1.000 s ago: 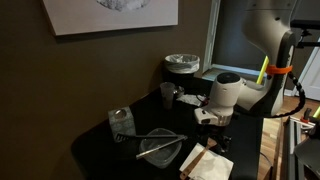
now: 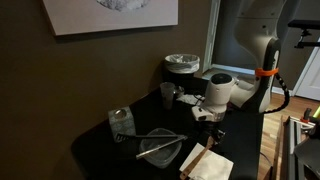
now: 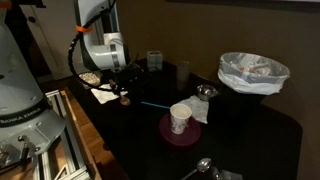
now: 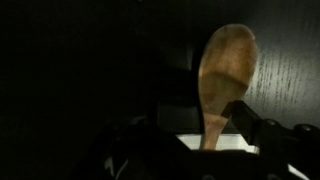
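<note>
A wooden spoon [image 4: 228, 70] lies with its bowl on the black table and its handle over a white sheet. In exterior view 1 its pale handle [image 2: 194, 161] crosses the sheet [image 2: 210, 166]; its bowl [image 3: 124, 99] shows in exterior view 2. My gripper [image 2: 209, 137] is low over the spoon near the sheet. In the wrist view the dark fingers [image 4: 243, 118] stand apart on either side of the handle, the right one close against it. Deep shadow hides whether they touch it.
Left of the gripper are a clear container [image 2: 160, 152] with utensils across it and a tissue box [image 2: 121, 122]. A cup [image 3: 180, 119] stands on a dark red plate [image 3: 180, 140]. Farther off is a lined bin [image 3: 251, 75]. Metal spoons lie in front of the plate.
Over the last second my arm has shifted a little to the left in exterior view 1, over the spoon. The spoon and sheet look unmoved.
</note>
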